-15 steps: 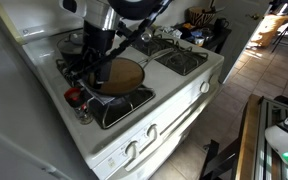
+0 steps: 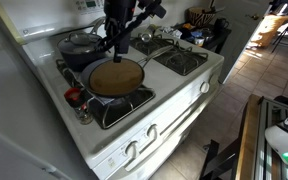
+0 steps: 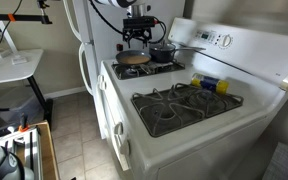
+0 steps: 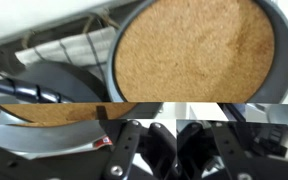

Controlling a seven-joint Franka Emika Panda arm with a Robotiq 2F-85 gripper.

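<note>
A dark round pan with a tan-brown speckled inside (image 2: 117, 76) sits on the stove's left front burner. In the second exterior view the pan (image 3: 133, 58) is near the fridge, with a dark pot (image 3: 163, 52) beside it. That pot (image 2: 81, 46) stands behind the pan in the first exterior view. My gripper (image 2: 118, 50) hangs above the pan's back edge, open, with nothing seen between its fingers. The wrist view is torn into strips: the pan's brown inside (image 4: 199, 48) fills the top, the dark pot (image 4: 54, 82) lies at left, and dark gripper parts cross the bottom.
A small red container (image 2: 74, 97) stands at the stove's left front edge. The right burner grates (image 3: 186, 106) are bare. A yellow and blue package (image 3: 209, 84) lies behind them. The white fridge (image 3: 106, 22) stands close beside the stove.
My gripper has risen and moved back from low over the pan's left part to above its rear edge, uncovering more of the pan and pot. The pan appears to stay in place.
</note>
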